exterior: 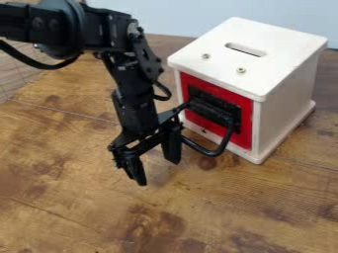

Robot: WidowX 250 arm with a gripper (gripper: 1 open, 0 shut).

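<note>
My black gripper (154, 160) hangs low over the wooden floor at the centre, its fingers pointing down and apart, open with nothing seen between them. Just right of it stands a white wooden box (286, 111) with a slot and bolts on top and a red front panel (243, 136). A black fitting with a bar handle (215, 150) is on the red panel; the handle reaches out close beside the gripper, partly behind it.
Bare wooden surface (79, 198) fills the front and left of the view. A pale wall (185, 15) runs along the back. Black cables loop from the arm at upper left.
</note>
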